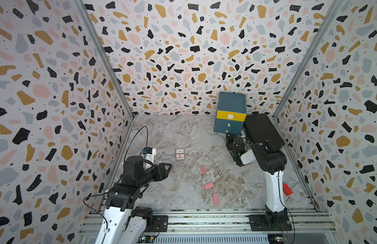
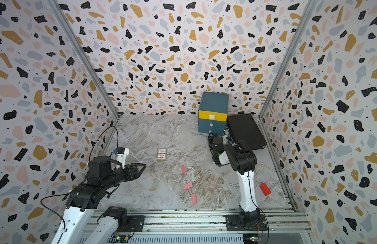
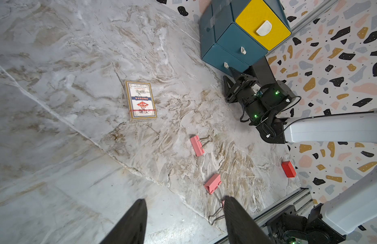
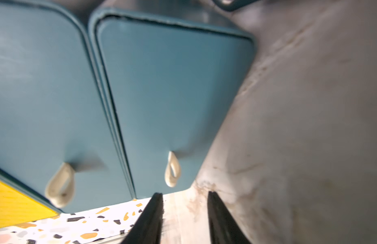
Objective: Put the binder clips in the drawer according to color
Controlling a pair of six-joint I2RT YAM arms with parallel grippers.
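The drawer cabinet stands at the back right, with a yellow top drawer and two teal drawers below, all closed, with white pulls. My right gripper is open just in front of the bottom drawer's pull, not touching it. My left gripper is open above the table at the left, nothing between its fingers. Pink binder clips lie in the middle front of the table.
A black flat board is beside the cabinet. A card box lies left of centre. A red object lies at the front right. The left and back-centre table is clear.
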